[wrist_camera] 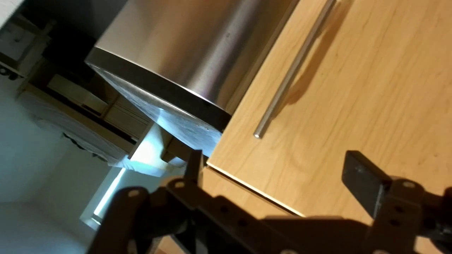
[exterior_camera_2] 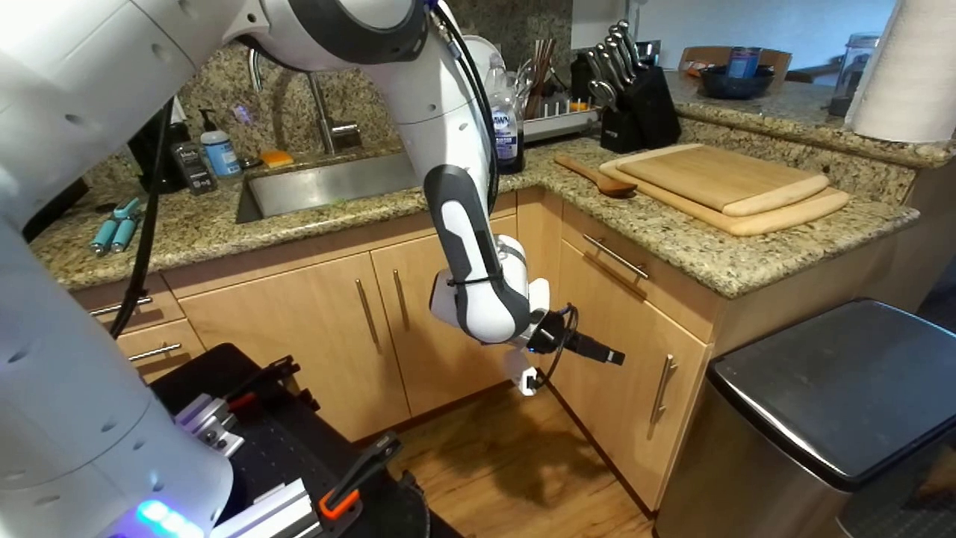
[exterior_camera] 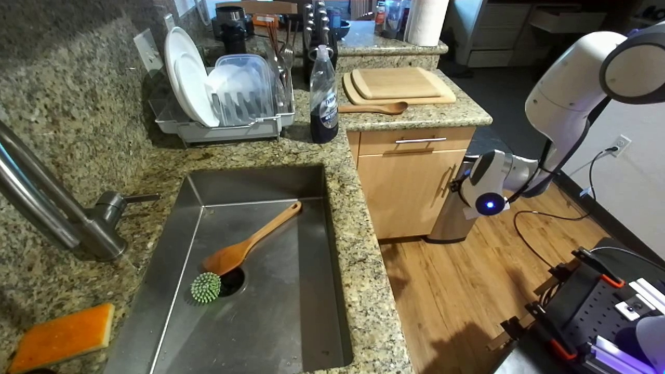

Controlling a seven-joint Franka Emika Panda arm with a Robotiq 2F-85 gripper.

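My gripper is open, its two black fingers wide apart with nothing between them. Past the fingertips, the wrist view shows the light wooden cabinet door (wrist_camera: pixel 360 106) with its slim metal bar handle (wrist_camera: pixel 292 76). The handle lies beyond the gap between the fingers, not inside it. In exterior view 2 the gripper (exterior_camera_2: pixel 614 356) hangs in front of the same door (exterior_camera_2: pixel 609 350), left of the door handle (exterior_camera_2: pixel 661 390). The door looks flush with its frame, below the drawer (exterior_camera_2: pixel 627 269). Whether a fingertip touches the wood, I cannot tell.
A steel trash can (exterior_camera_2: pixel 833 385) stands right beside the cabinet. Above are the granite counter (exterior_camera_2: pixel 690 242), cutting boards (exterior_camera_2: pixel 726 179) and a wooden spoon (exterior_camera_2: pixel 596 176). The sink (exterior_camera: pixel 268 324) holds a wooden spatula (exterior_camera: pixel 249 240) and a green scrubber (exterior_camera: pixel 205 287). Floor below is clear.
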